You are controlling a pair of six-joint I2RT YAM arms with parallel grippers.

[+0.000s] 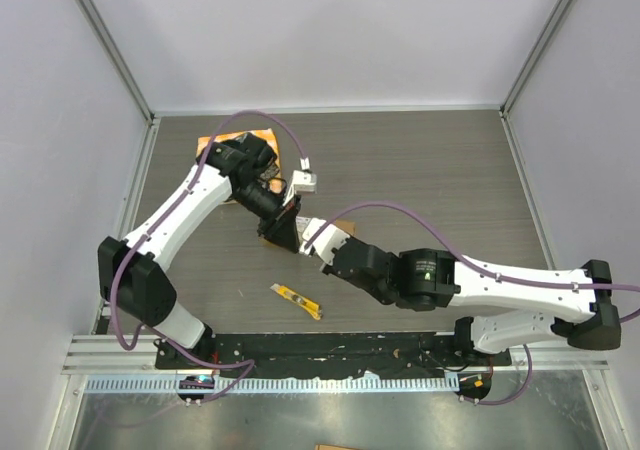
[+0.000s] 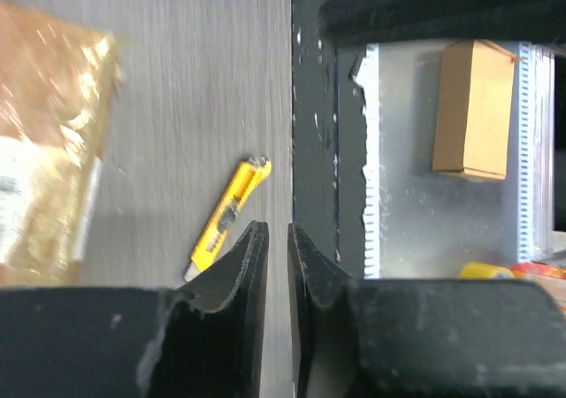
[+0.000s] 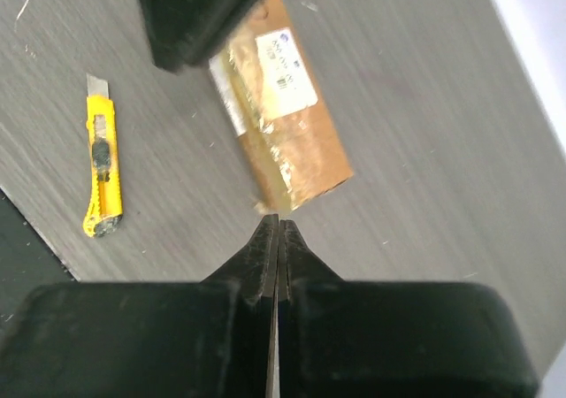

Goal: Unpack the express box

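Observation:
The taped brown express box lies on the table, its white label facing up; in the top view both arms cover most of it. A yellow box cutter with its blade out lies on the tabletop, nearer the front edge. My left gripper is slightly open above the table, with only a narrow empty gap between its fingers. The right gripper is shut, its tips together and nothing showing between them. In the top view the two grippers are close together over the box.
An orange-patterned package lies at the back left, partly under the left arm. Beyond the front edge is a small cardboard box on a grey surface. The table's right side is clear.

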